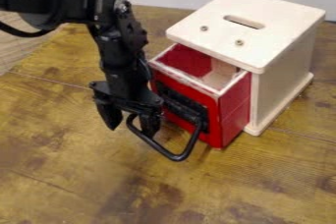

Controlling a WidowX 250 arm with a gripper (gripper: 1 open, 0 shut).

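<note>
My black gripper (129, 116) hangs low at the left of a red drawer (231, 110), its fingers pointing down near the wooden floor. Whether it is open or shut on anything is hard to tell. A black U-shaped bar handle sticks out from the drawer's front, beside the gripper. The drawer sticks out from a cream wooden cabinet (284, 83) with a slot and two screws on top.
The wooden floor (79, 179) is clear in front and to the left. The cabinet fills the back right.
</note>
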